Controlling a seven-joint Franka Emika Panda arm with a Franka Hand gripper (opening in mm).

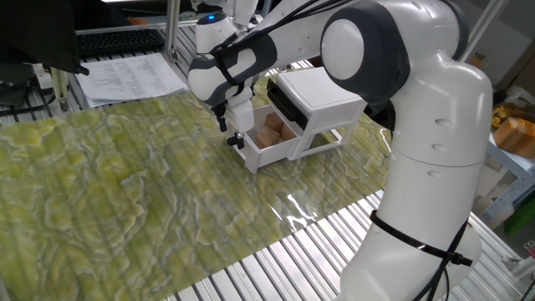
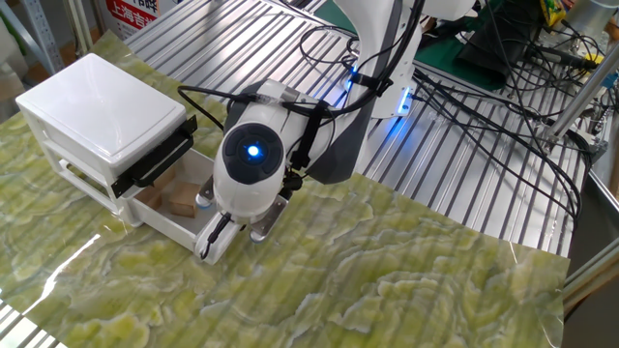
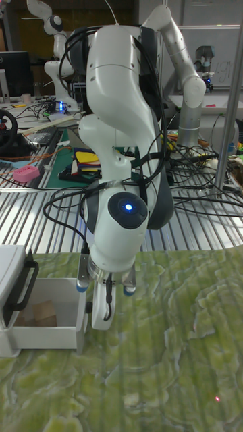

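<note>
A small white drawer cabinet (image 2: 102, 97) stands on the green marbled sheet, its lower drawer (image 1: 272, 154) pulled out. Inside that drawer lie several light-brown wooden blocks (image 1: 269, 135). The upper drawer looks closed and carries a black handle (image 2: 155, 159). My gripper (image 1: 235, 140) points down at the outer end of the open drawer, close against its front panel. From above, the white hand (image 2: 247, 184) covers the fingers, so their spacing and any contact with the drawer front are hard to make out.
The green sheet (image 1: 92, 201) is bare away from the cabinet. Papers (image 1: 129, 79) and a keyboard (image 1: 119, 40) lie beyond its far edge. Black cables (image 2: 503, 126) spread over the slatted metal table behind the arm.
</note>
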